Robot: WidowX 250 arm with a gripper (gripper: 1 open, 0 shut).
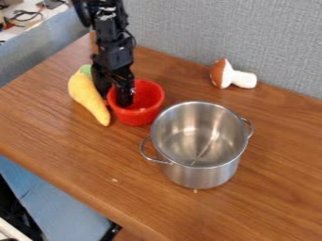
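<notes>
My black gripper (119, 90) reaches down from the top left into the near left side of a red bowl (145, 105), which stands upright on the wooden table; its fingertips are partly hidden, and the detail of the fingers is hard to see. A yellow corn-like toy (88, 97) lies just left of the bowl. A large steel pot (199, 162) with two handles stands to the right and nearer the camera.
An orange and white mushroom-like toy (239, 78) lies by the grey back wall. The table (107, 179) is clear at the front and far right; its left edge borders a blue-grey area.
</notes>
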